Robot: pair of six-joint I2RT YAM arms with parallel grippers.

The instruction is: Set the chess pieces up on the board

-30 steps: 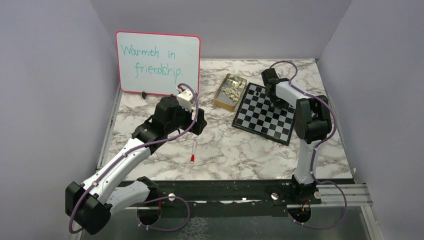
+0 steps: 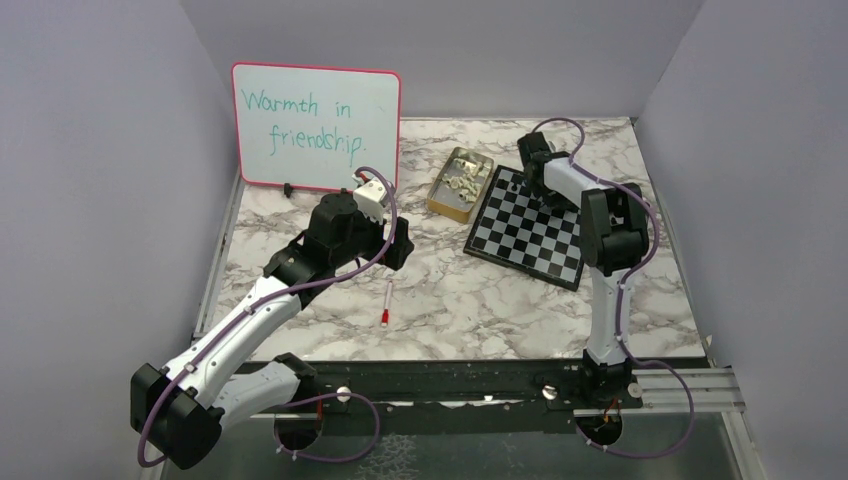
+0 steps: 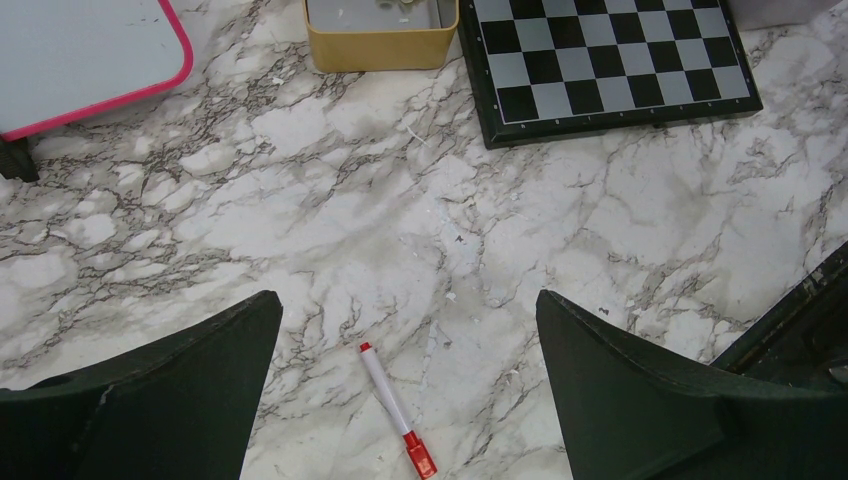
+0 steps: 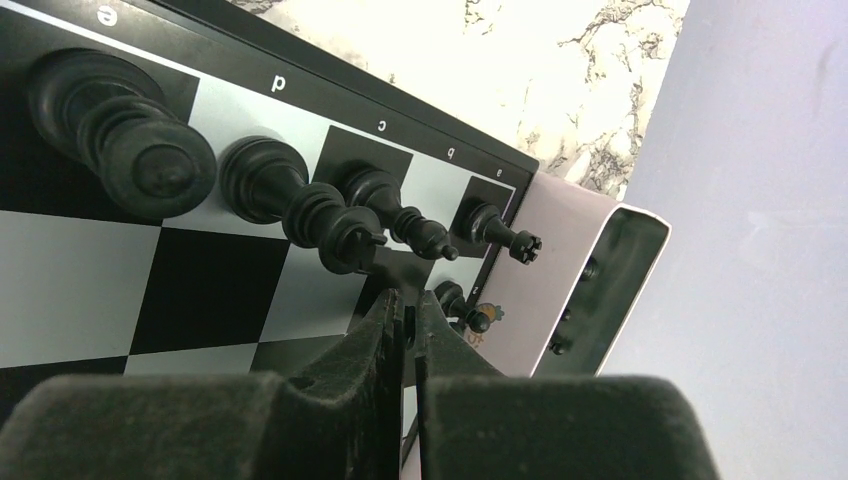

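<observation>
The chessboard (image 2: 520,240) lies at the right, partly under my right arm. In the right wrist view several black pieces stand along its lettered edge: a large piece (image 4: 160,165), another (image 4: 330,225), a bishop (image 4: 425,235) and a rook (image 4: 520,240); a smaller piece (image 4: 470,315) stands behind my right gripper. Its fingers are close together over the squares; whether anything is between them cannot be seen. My left gripper stands open and empty over bare table, away from the board.
A tin (image 2: 435,200) of white pieces sits left of the board. A pink box (image 4: 530,290) with dark pieces is beside the board. A whiteboard (image 2: 316,125) stands at the back left. A marker (image 3: 388,390) lies on the clear front table.
My right arm has moved slightly toward the back left over the board. The left arm has not moved.
</observation>
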